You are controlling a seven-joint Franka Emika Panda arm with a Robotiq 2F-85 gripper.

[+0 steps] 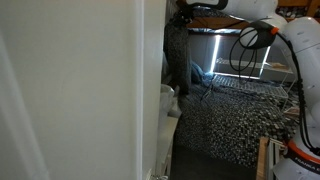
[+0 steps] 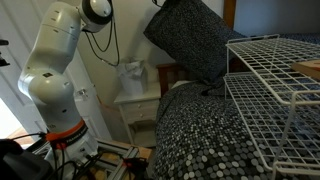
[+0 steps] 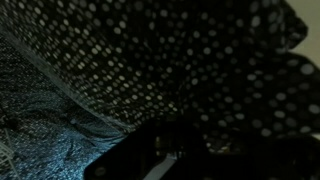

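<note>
A dark blanket with pale dots is draped from my gripper (image 1: 181, 20), which is shut on it high up near the back. Its lifted part (image 1: 178, 58) hangs down in exterior view 1. In exterior view 2 the raised blanket (image 2: 195, 42) slants as a broad sheet above the bed, and the gripper is mostly cut off by the top edge. Dotted fabric (image 3: 150, 60) fills most of the wrist view. The dark fingers low in that view are too dim to make out, as is the exact grip point.
A dotted bed surface (image 2: 195, 130) spreads below. Beside it stand a white nightstand (image 2: 138, 107) with a pale bag (image 2: 130, 76) on top, and a white wire rack (image 2: 285, 95) on the right. A pale wall panel (image 1: 75, 90) blocks exterior view 1's left side.
</note>
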